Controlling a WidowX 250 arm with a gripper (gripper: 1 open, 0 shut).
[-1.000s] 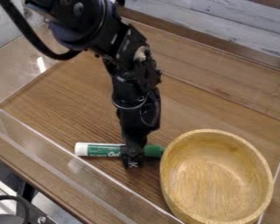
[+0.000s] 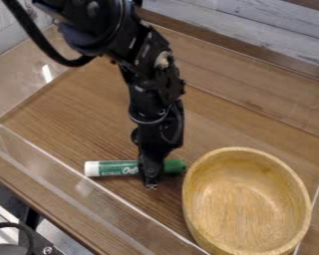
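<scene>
A green tube with a white cap [image 2: 115, 168] lies on the wooden table in front, just left of a round wooden bowl. My black gripper [image 2: 153, 171] reaches down over the tube's middle and right part, shut on it, with the fingertips low at table level. The fingers partly hide the tube.
The wooden bowl [image 2: 249, 204] fills the front right, close to the tube's right end. Bare table [image 2: 65, 110] lies to the left and behind. A clear raised edge runs along the table's front left, and a wall stands at the back.
The gripper and tube have shifted very slightly; the bowl stays in place.
</scene>
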